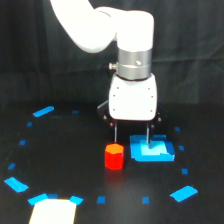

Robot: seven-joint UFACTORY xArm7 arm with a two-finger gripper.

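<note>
A red, many-sided block (114, 156) sits on the dark table, left of a light-blue open tray (153, 150). Above and between them hangs my white gripper (132, 138), pointing down. Its two dark fingers stand well apart, and nothing shows between them. The left finger ends just above the block's top edge in this view, while the right finger overlaps the tray's back part. Whether either fingertip touches anything is hard to tell. The tray looks empty where its floor shows.
A cream-coloured object (53, 212) lies at the front left, cut off by the frame. Pieces of blue tape (184, 193) mark the dark tabletop. Both the left and right sides of the table are otherwise clear.
</note>
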